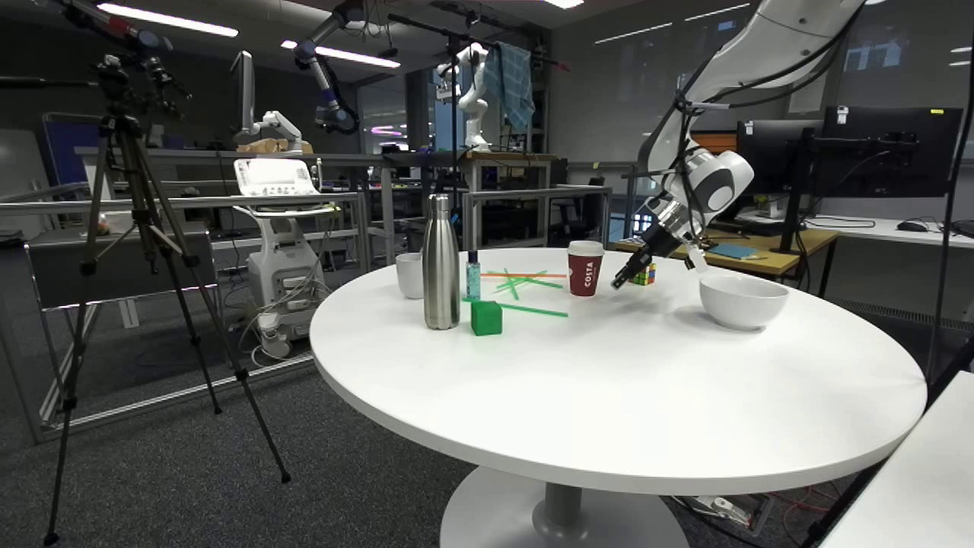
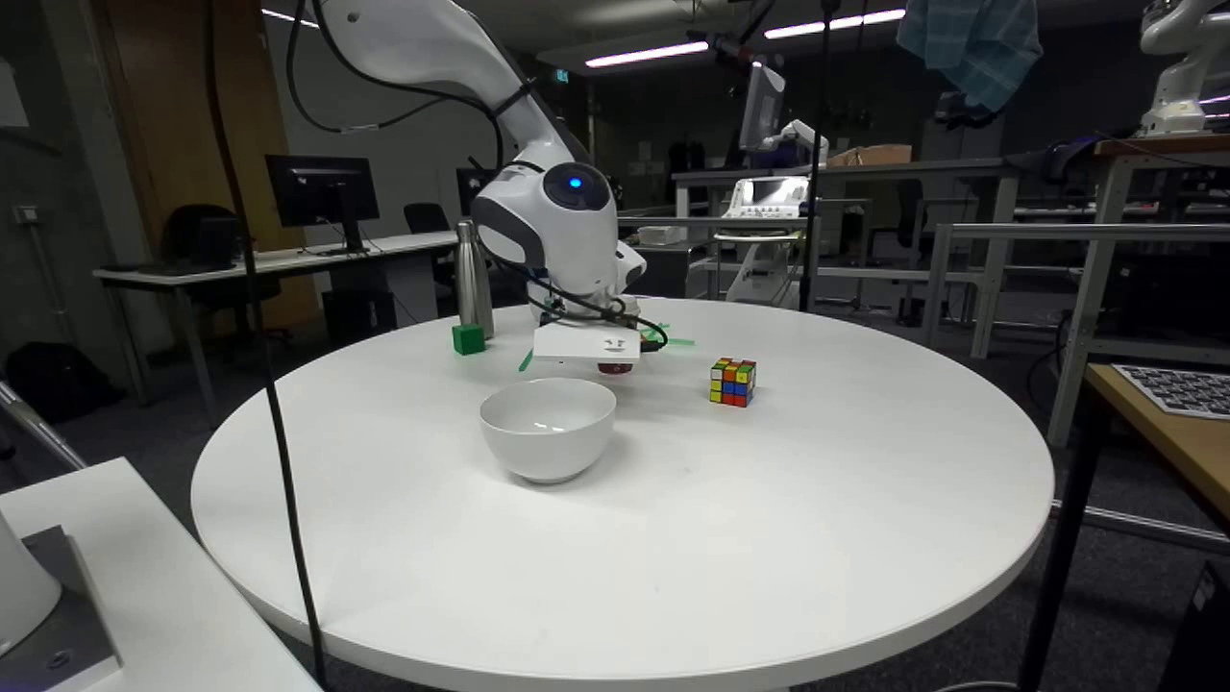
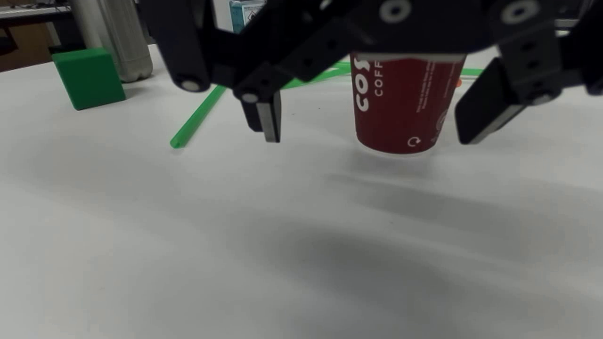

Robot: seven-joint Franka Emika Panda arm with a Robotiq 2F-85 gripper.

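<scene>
My gripper is open, its two fingers wide apart with nothing gripped. Between them in the wrist view, farther off, shows a dark red Costa cup [image 3: 400,107] standing upright on the white table. From the side, in exterior view 1, the gripper [image 1: 621,278] tilts down above the tabletop, a short gap to the right of the cup [image 1: 584,272] with its pale lid. In exterior view 2 the arm hides most of the cup, and the fingers cannot be seen.
A white bowl [image 2: 549,438] and a Rubik's cube [image 2: 732,383] stand near the arm. Beyond are a green block [image 1: 486,318], a steel bottle [image 1: 442,265], a small blue bottle [image 1: 472,277], a white cup [image 1: 410,275] and several green sticks [image 1: 534,310]. The table's front [image 1: 630,402] is clear.
</scene>
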